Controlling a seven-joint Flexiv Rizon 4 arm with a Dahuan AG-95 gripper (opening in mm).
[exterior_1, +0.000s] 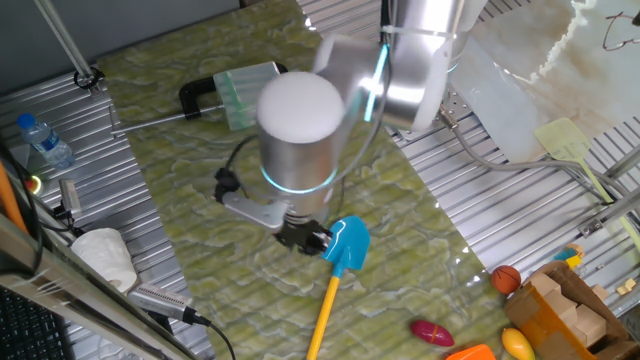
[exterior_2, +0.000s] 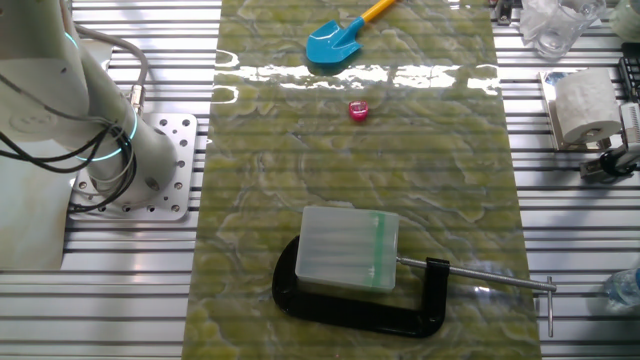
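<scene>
In exterior view 1 my gripper (exterior_1: 306, 238) hangs over the green marbled table, its dark fingers just left of the blue blade of a toy shovel (exterior_1: 347, 243). The view from above does not show whether the fingers are open or shut, or whether anything is between them. The yellow-handled shovel (exterior_2: 332, 43) lies at the far side in exterior view 2. A small pink-red round object (exterior_2: 358, 110) sits alone on the table there; my arm apparently hides it in exterior view 1. The gripper is outside exterior view 2.
A black clamp (exterior_2: 360, 314) lies with a translucent box (exterior_2: 345, 248) beside its screw. Along one table edge are a purple toy (exterior_1: 432, 333), a small basketball (exterior_1: 506, 279) and a cardboard box of blocks (exterior_1: 563, 312). Much of the tabletop (exterior_2: 260, 170) is bare.
</scene>
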